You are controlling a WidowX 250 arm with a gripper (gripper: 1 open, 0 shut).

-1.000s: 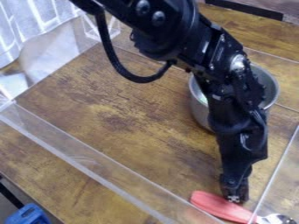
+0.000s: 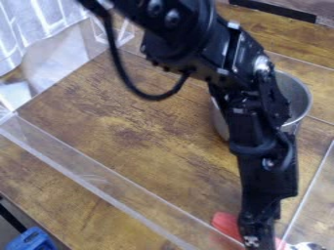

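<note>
My black arm reaches down the right side of the camera view, with the gripper (image 2: 257, 234) low at the bottom right over a red-handled utensil (image 2: 225, 224). A shiny metal end of it (image 2: 308, 246) shows at the frame's edge. The gripper covers much of the handle; whether its fingers are open or shut on it cannot be seen. A metal pot (image 2: 296, 99) stands behind the arm.
Clear plastic walls (image 2: 92, 178) border the wooden surface (image 2: 117, 117), which is free at the left and middle. A white curtain (image 2: 33, 29) hangs at the upper left; a blue object (image 2: 29, 241) sits at the bottom left.
The gripper has moved down and slightly left, from beside the red handle to over it, hiding more of it.
</note>
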